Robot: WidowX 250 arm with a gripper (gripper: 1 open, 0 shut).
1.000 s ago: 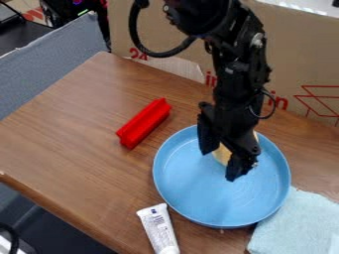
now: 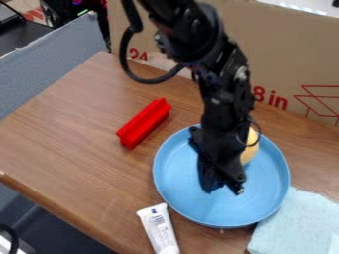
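My black gripper (image 2: 219, 177) is lowered over the left-middle of a blue plate (image 2: 199, 201), its fingers close together and shut, with nothing seen between them. A yellowish object (image 2: 248, 149) on the plate's back right is partly hidden behind the arm. A red block (image 2: 143, 123) lies on the wooden table to the left of the plate, and a white tube (image 2: 158, 230) lies in front of it.
A pale cloth (image 2: 294, 226) lies at the front right. A cardboard box (image 2: 284, 64) stands along the back. The left part of the wooden table (image 2: 66, 144) is clear, with a grey surface (image 2: 34, 69) beyond its edge.
My gripper has moved down over the plate and its fingers have come together from a wider stance. The yellowish object now shows at the arm's right side, less hidden.
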